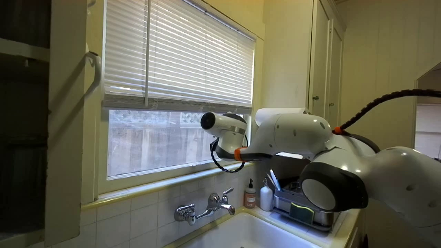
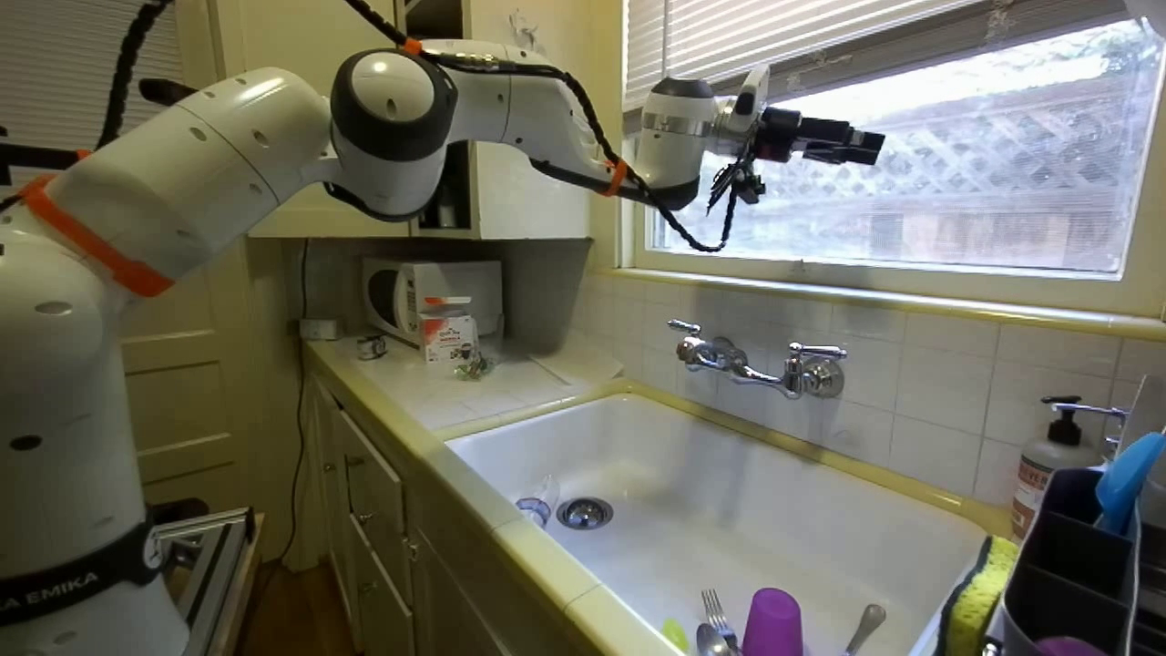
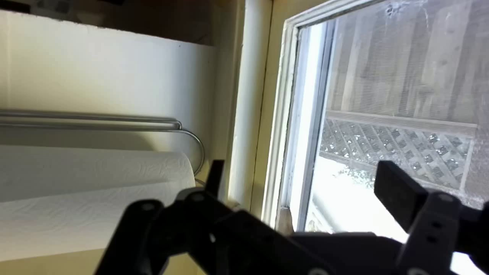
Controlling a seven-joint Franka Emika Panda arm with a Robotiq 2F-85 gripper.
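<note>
My gripper [image 2: 870,147] is raised high above the sink, in front of the window [image 2: 984,208], and points to the right in exterior view 2. In the wrist view its two dark fingers [image 3: 397,194] stand wide apart, so the gripper is open with nothing between them. Left of the fingers a white paper towel roll [image 3: 91,197] hangs from a wire holder [image 3: 91,120] below a cabinet. The window frame fills the space between the fingers in that view. In exterior view 1 the gripper is hidden behind the arm.
In the white sink [image 2: 700,459] lie a purple cup [image 2: 772,623], a fork [image 2: 715,608] and other utensils. The chrome faucet [image 2: 760,366] juts from the tiled wall. A dish rack [image 1: 304,204] stands beside soap bottles. At left, a cabinet door [image 1: 65,124] hangs open.
</note>
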